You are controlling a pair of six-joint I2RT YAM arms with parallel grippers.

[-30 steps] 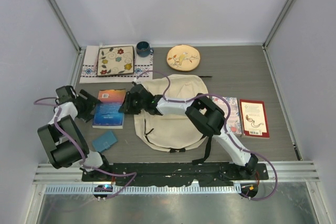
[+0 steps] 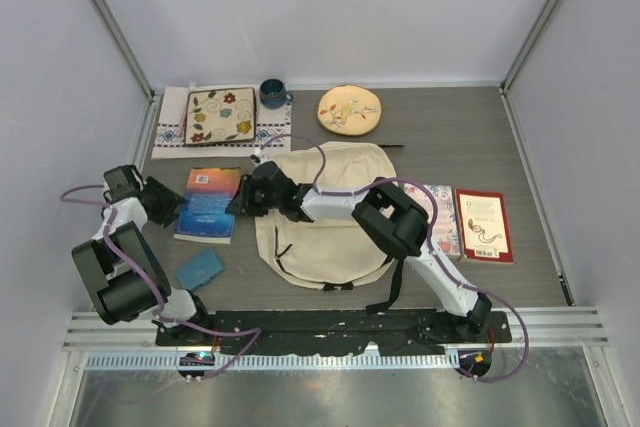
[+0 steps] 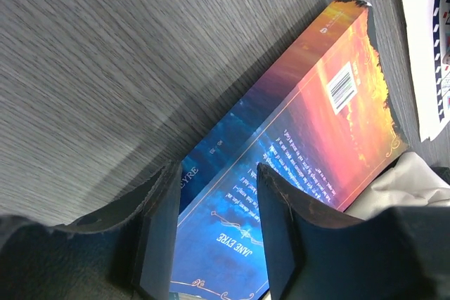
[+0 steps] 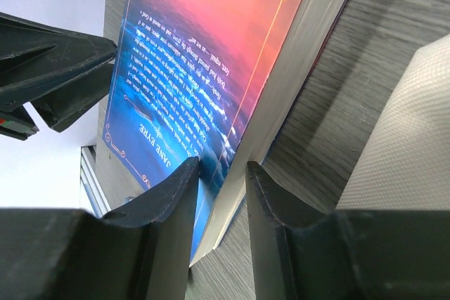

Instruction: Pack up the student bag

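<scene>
A blue and orange book (image 2: 206,205) lies on the left of the table, a cream cloth bag (image 2: 322,255) beside it. My left gripper is part open at the book's left long edge, a finger either side of that edge in its wrist view. My right gripper is at the opposite long edge, fingertips close around the cover's edge and page block (image 4: 281,89); whether they grip it I cannot tell. Both arms reach low to the book from either side.
A small blue item (image 2: 199,269) lies below the book. Two books (image 2: 483,225) lie at the right. A round cushion (image 2: 349,110), a mug (image 2: 272,92) and a flowered item (image 2: 220,116) on a mat stand at the back.
The book has shifted slightly left, and my left gripper has moved slightly left with its fingers looking less spread. The right arm looks nearly still.
</scene>
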